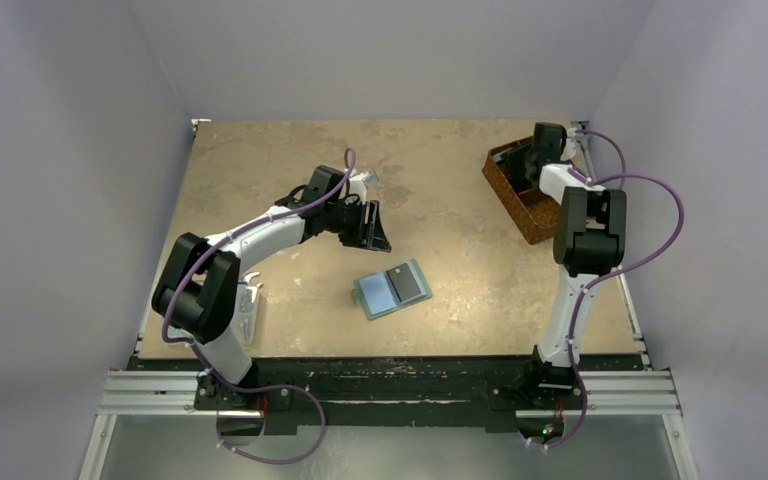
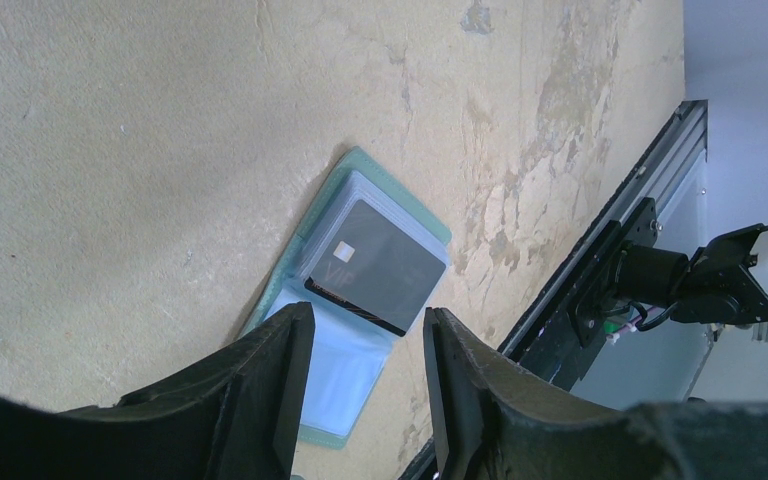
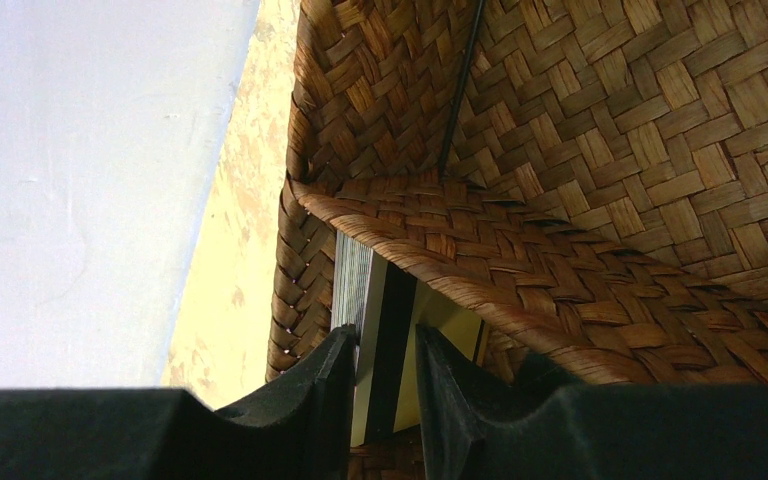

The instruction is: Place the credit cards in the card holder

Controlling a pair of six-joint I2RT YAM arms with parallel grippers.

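Note:
The card holder (image 1: 377,292) lies flat on the table, pale blue with a green edge; a dark grey card (image 1: 404,283) sits in its right half. In the left wrist view, that dark card (image 2: 380,262) lies beyond the fingers of my left gripper, which is open and empty above the holder. Inside the woven basket (image 3: 380,205), my right gripper has its fingers apart at a stack of upright cards (image 3: 352,275). A yellowish card face with a black stripe (image 3: 392,330) shows between those fingers. The fingertips' contact with the cards is unclear.
The basket (image 1: 520,213) stands at the back right, and a woven divider (image 3: 520,265) crosses it close to the right fingers. A clear tray (image 1: 247,312) lies at the front left, partly under the left arm. The card holder is near the table's middle.

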